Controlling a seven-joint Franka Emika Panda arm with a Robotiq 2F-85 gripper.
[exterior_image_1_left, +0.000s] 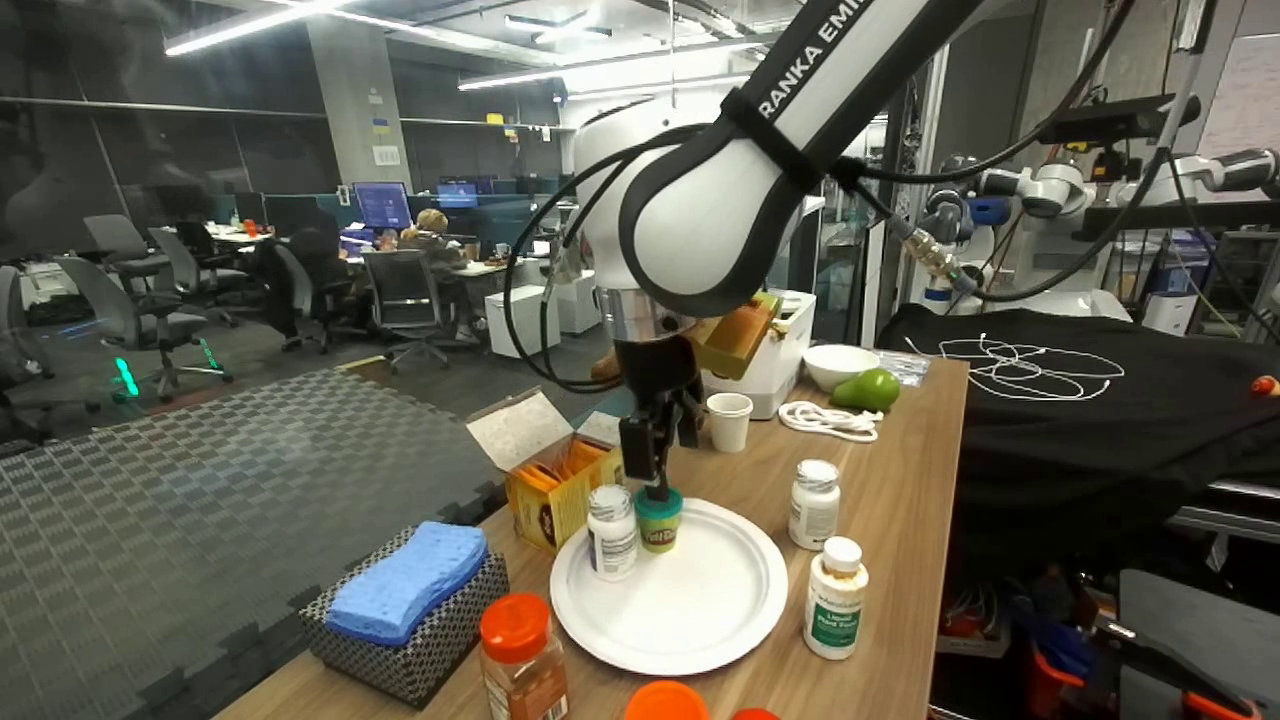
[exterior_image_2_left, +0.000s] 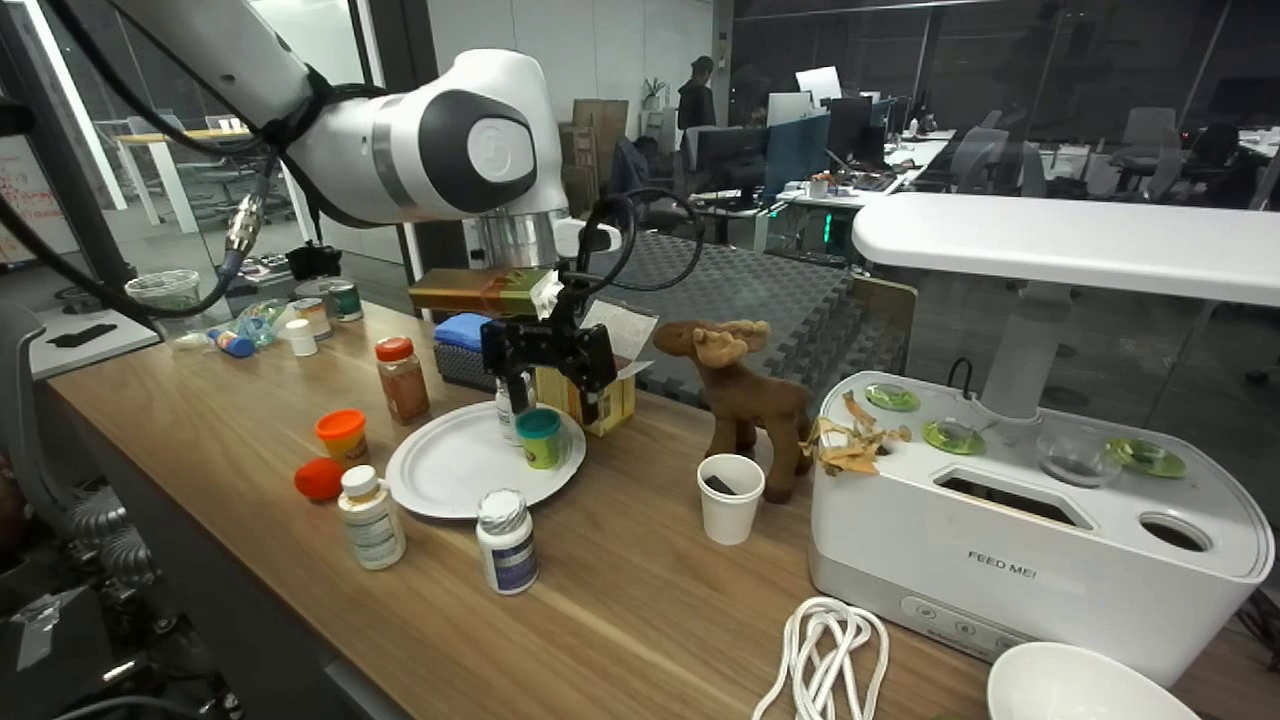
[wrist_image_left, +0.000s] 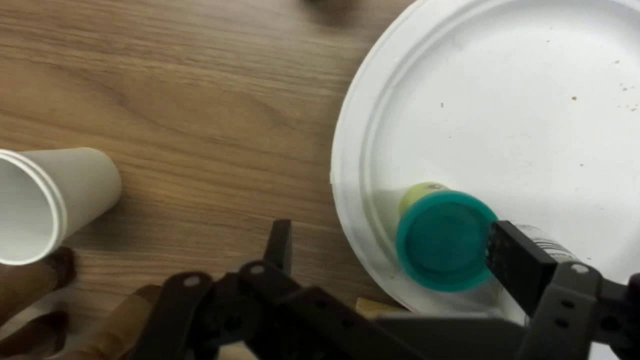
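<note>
My gripper stands open above the near-box side of the white plate. A Play-Doh tub with a teal lid stands on the plate close to its rim, below the fingers. In the wrist view, one finger overlaps the lid's right edge. The other finger is over bare table, well left of the tub. A white pill bottle stands upright on the plate beside the tub; in the wrist view that finger mostly hides it.
Around the plate stand a yellow box of packets, a red-lidded jar, two white bottles, a sponge on a patterned box and a paper cup. A brown toy moose stands behind the cup. Table between plate and cup is clear.
</note>
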